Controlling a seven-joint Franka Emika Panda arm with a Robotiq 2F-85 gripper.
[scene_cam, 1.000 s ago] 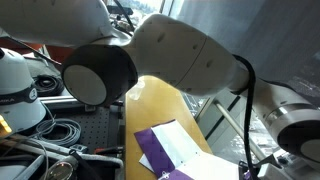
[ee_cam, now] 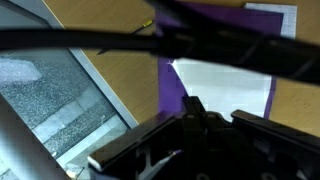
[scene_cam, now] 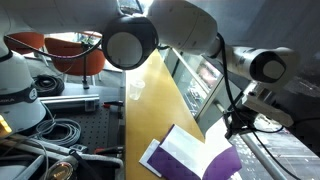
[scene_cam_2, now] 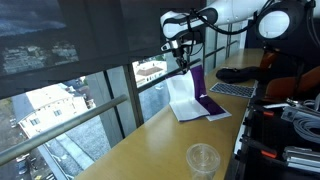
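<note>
A purple and white sheet, cloth or paper, lies partly flat on the wooden table. Its far part is lifted, the white face showing on one side and purple on the other. The raised edge reaches up to my gripper, which is shut on it; the exact contact is small and dark. From above, the wrist view shows my gripper over the white area, with purple borders around it. In the first exterior view, the gripper is beside the window end of the sheet.
A clear plastic cup stands near the other end of the table. The window frame runs close along the table's edge. A dark pen-like object lies near the sheet. Table between cup and sheet is clear.
In exterior view 1 the arm has drawn back and leftward from the right edge. The sheet's held end has come with it, now standing more upright with its purple side showing.
</note>
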